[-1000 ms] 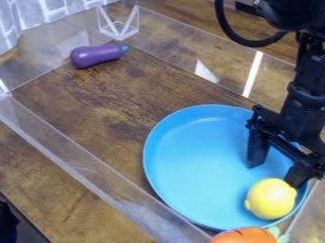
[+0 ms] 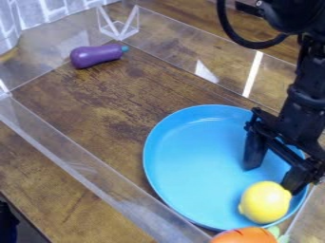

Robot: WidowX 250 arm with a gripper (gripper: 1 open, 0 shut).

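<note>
My black gripper (image 2: 276, 162) is low over the right part of a blue round plate (image 2: 191, 161), open, its fingers reaching down into it. A yellow lemon-like object (image 2: 264, 202) lies on the plate just below the gripper, toward the front right, with nothing visibly held between the fingers.
A purple eggplant (image 2: 97, 55) lies at the back left of the wooden surface (image 2: 89, 104). An orange object (image 2: 238, 237) is at the bottom edge, beside the plate. Clear plastic walls border the area. The wood left of the plate is free.
The yellow object has shifted slightly left. The gripper has hardly moved.
</note>
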